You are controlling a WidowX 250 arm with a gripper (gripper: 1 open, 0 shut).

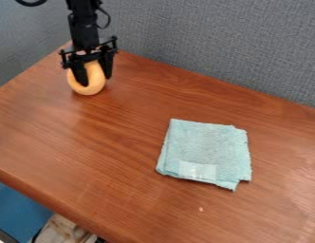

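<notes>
My black gripper (89, 63) is at the back left of the wooden table, its fingers down around a peach-orange rounded object (86, 87), which looks like a bowl or ring and sits at the table's surface. The fingers hide part of it, and I cannot tell whether they are closed on it.
A folded pale mint cloth (205, 152) lies on the right half of the table. Grey padded walls (224, 38) stand behind. The middle of the table is clear. Below the front left edge are a blue surface and some clutter.
</notes>
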